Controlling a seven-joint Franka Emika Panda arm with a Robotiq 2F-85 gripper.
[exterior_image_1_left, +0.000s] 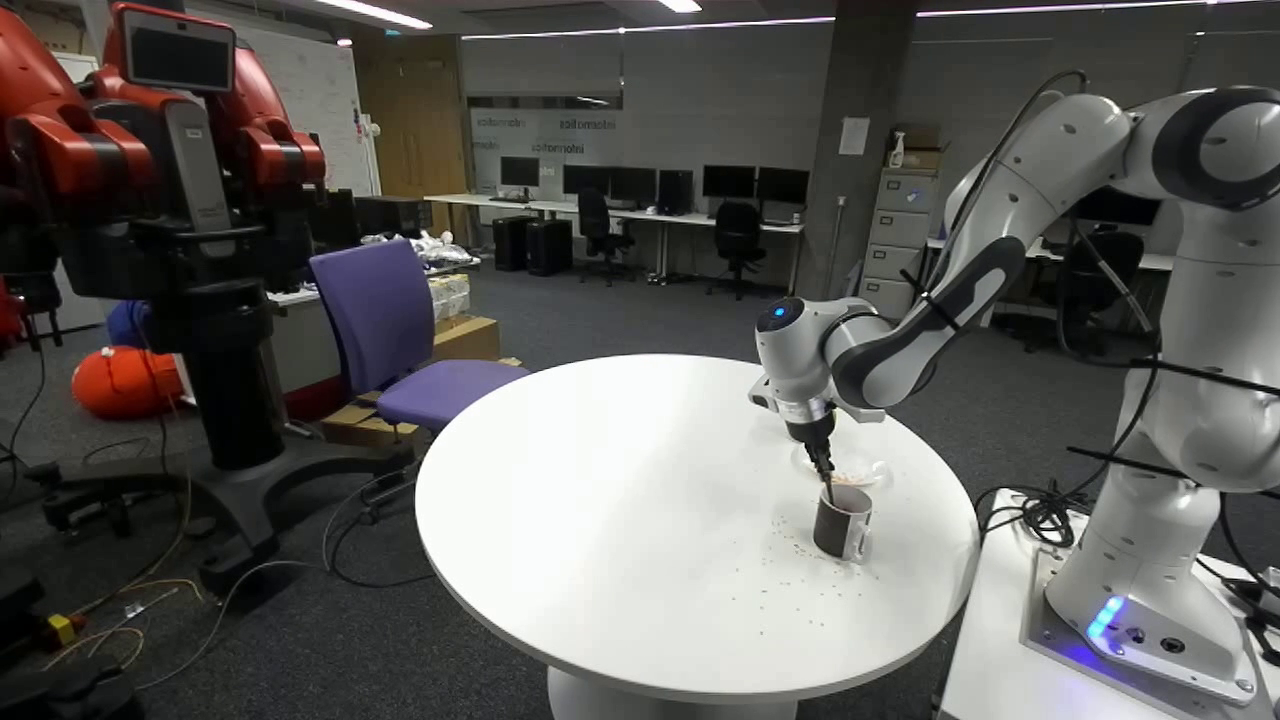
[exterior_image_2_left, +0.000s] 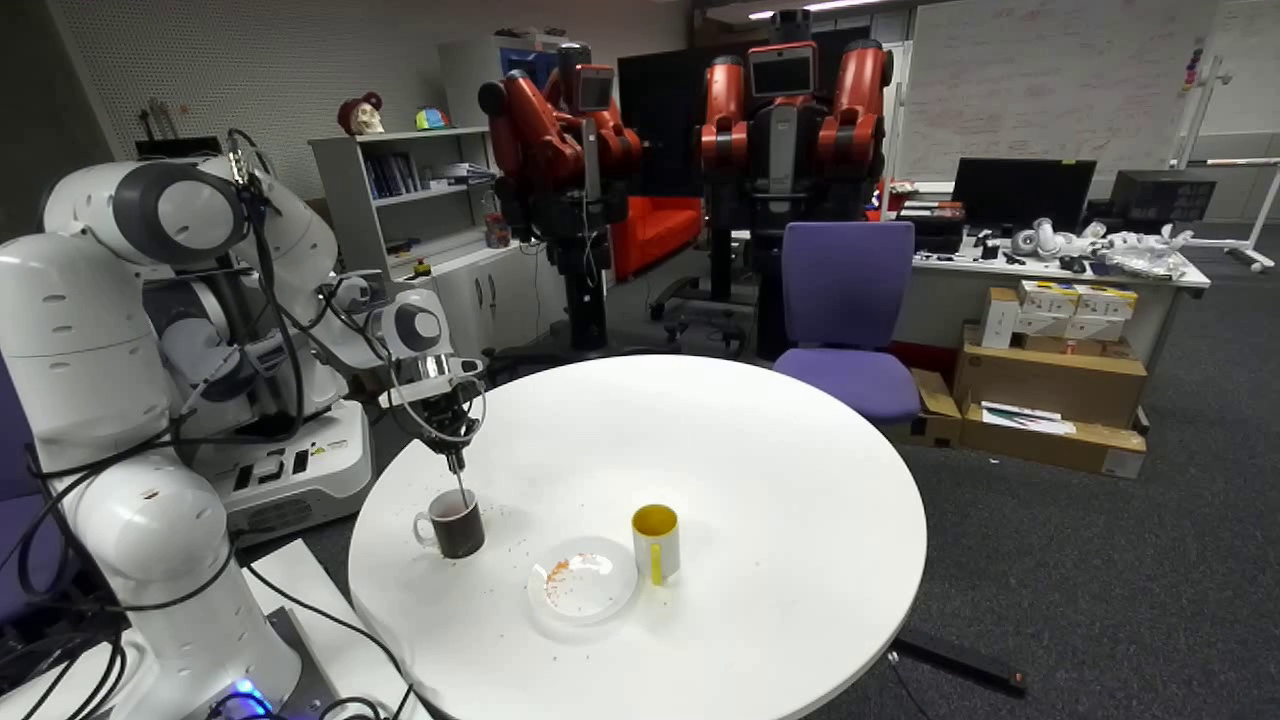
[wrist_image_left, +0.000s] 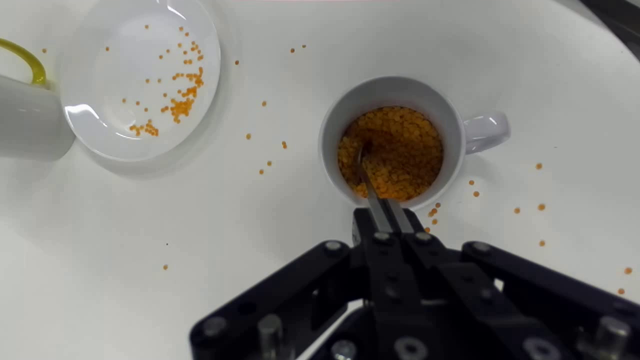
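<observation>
A grey-black mug (exterior_image_2_left: 457, 528) with a white handle stands upright on the round white table. From above, its inside shows a bed of small orange grains (wrist_image_left: 414, 141). My gripper is over the mug's near rim, shut on the thin handle of a metal spoon (wrist_image_left: 373, 193). The spoon slants down into the mug; its lower end is among the grains and partly hidden. A white plate (exterior_image_2_left: 583, 596) beside the mug bears a scatter of orange grains.
Beyond the plate stands a white mug with a yellow inside and handle (exterior_image_2_left: 656, 542). Loose orange grains (wrist_image_left: 541, 207) lie on the table around the mug. Much of the table (exterior_image_1_left: 600, 504) is bare.
</observation>
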